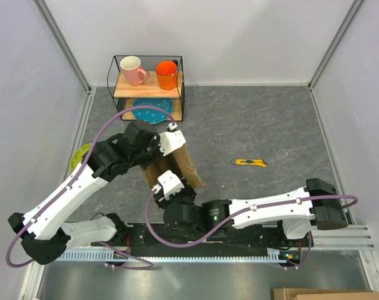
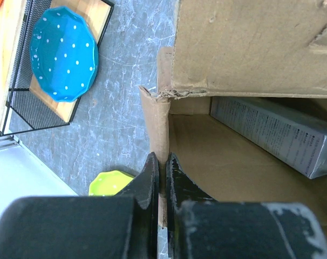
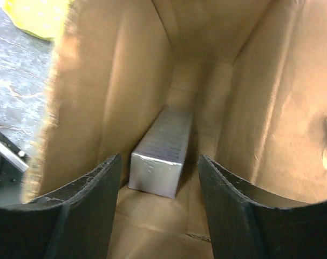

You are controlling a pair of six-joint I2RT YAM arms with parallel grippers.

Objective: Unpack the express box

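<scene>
The open express box (image 1: pixel 189 165) is held up and tilted by my left gripper, shut on a thin cardboard edge at its corner. Inside lies a long silver carton, printed with small text, also seen end-on in the right wrist view (image 3: pixel 155 172). My right gripper is at the box's near opening, its fingers apart on either side of the carton's end, not visibly touching it. In the top view the right gripper hides much of the box's inside.
A yellow box cutter (image 1: pixel 251 162) lies on the right of the grey table (image 1: pixel 258 119). A rack (image 1: pixel 117 87) with two mugs and a blue plate (image 1: pixel 152 109) stands at the back. A yellow-green dish (image 1: pixel 80 153) is at the left.
</scene>
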